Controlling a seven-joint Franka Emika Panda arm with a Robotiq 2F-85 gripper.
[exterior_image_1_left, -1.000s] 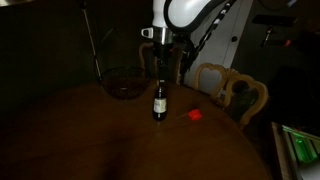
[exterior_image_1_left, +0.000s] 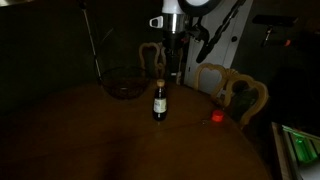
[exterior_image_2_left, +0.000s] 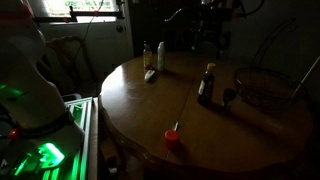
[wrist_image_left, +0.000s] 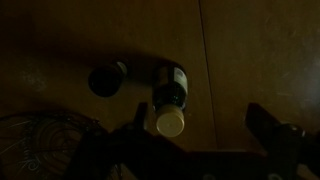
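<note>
My gripper (exterior_image_1_left: 174, 66) hangs above the table behind the dark bottle, its fingers apart in the wrist view with nothing held. The bottle (exterior_image_1_left: 160, 104) stands upright on the table with a pale label and a gold cap. Seen from above in the wrist view, the bottle (wrist_image_left: 171, 88) shows its cap (wrist_image_left: 170, 122) between the dark fingers, well below them. A small red cup (exterior_image_1_left: 217, 116) sits to the right, with a thin utensil (exterior_image_2_left: 177, 126) near it. A dark round vessel (wrist_image_left: 105, 80) stands beside the bottle.
A dark wire basket (exterior_image_1_left: 122, 83) rests behind and left of the bottle. Two more bottles, one white and one amber (exterior_image_2_left: 147, 52), stand at the far side of the table. Chairs (exterior_image_1_left: 245, 95) line the edge. Open tabletop lies in front.
My gripper has risen and shifted right, away from the bottle's top. The red cup and utensil sit farther right than a second ago. The bottle has stayed put.
</note>
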